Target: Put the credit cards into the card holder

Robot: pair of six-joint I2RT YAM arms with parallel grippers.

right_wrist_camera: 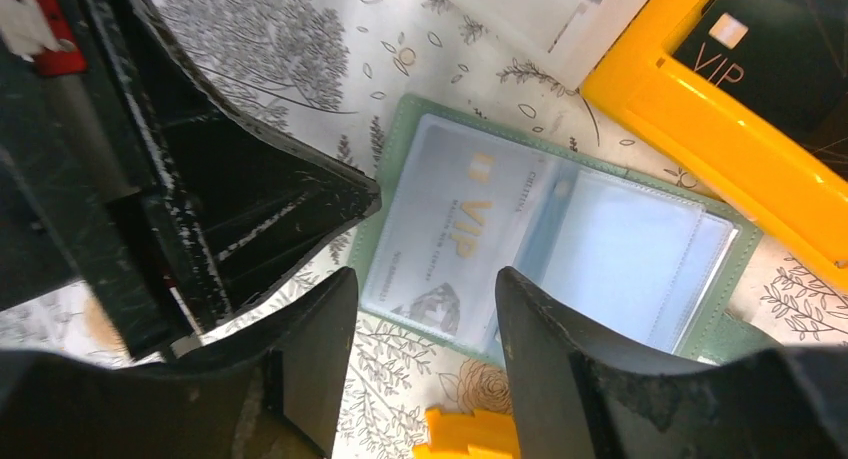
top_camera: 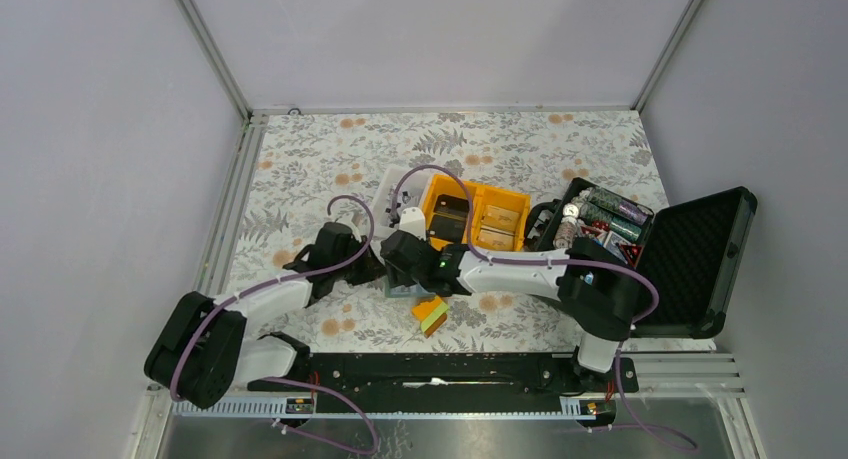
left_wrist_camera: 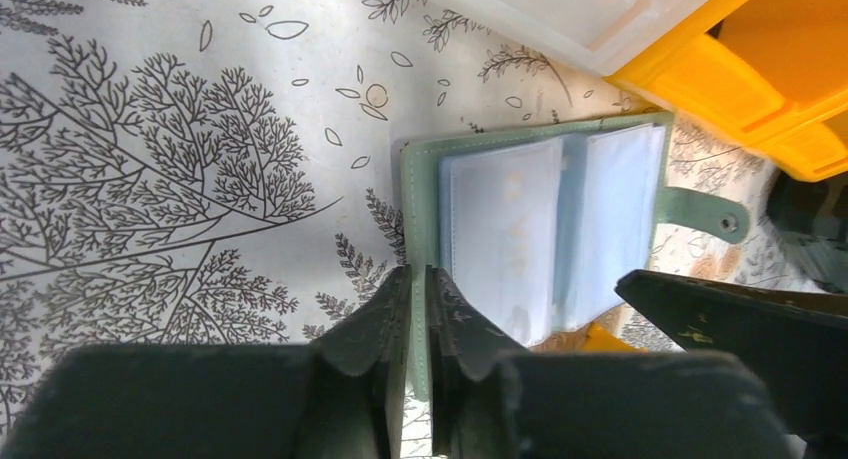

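Note:
The green card holder lies open on the table with clear sleeves; in the right wrist view its left sleeve shows a card [right_wrist_camera: 460,219] with gold VIP lettering. My left gripper is at the holder's left edge; whether it grips that edge is unclear. My right gripper hangs over the holder, its fingers apart with nothing visible between them. In the top view both grippers crowd over the holder and partly hide it.
A yellow organiser [top_camera: 490,194] with dark and gold cards and a white tray [top_camera: 388,184] sit behind. An open black case [top_camera: 695,259] is at the right. Yellow blocks [top_camera: 430,314] lie in front.

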